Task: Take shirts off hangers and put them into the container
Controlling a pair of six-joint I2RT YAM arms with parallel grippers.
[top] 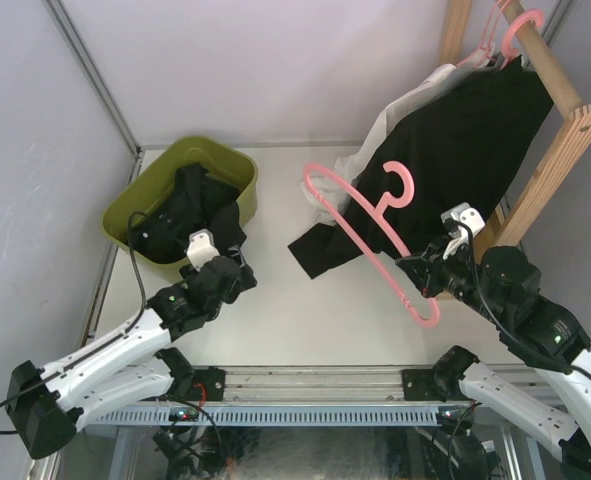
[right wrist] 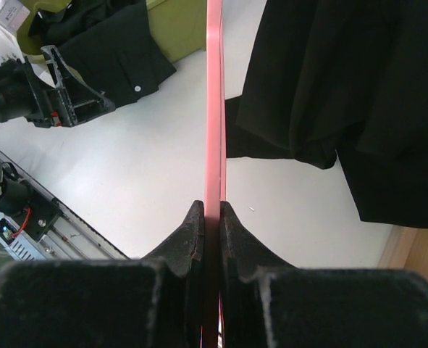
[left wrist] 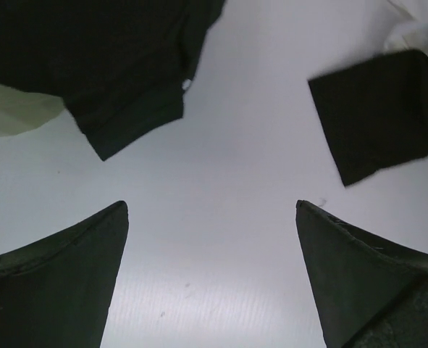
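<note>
A pink hanger (top: 360,225), bare of clothing, is held up by my right gripper (top: 420,270), shut on it; in the right wrist view its bar (right wrist: 215,109) runs upright between the fingertips. A dark shirt (top: 180,215) lies in the green bin (top: 220,150), partly draped over its rim, a button showing in the right wrist view. My left gripper (top: 235,265) is open just outside the bin's front right, above the white table (left wrist: 206,217), with nothing between its fingers.
A wooden rack (top: 560,170) at the right holds more garments on pink hangers: a black one (top: 455,140) reaching down onto the table, with a white one (top: 385,120) behind. The middle of the table is clear.
</note>
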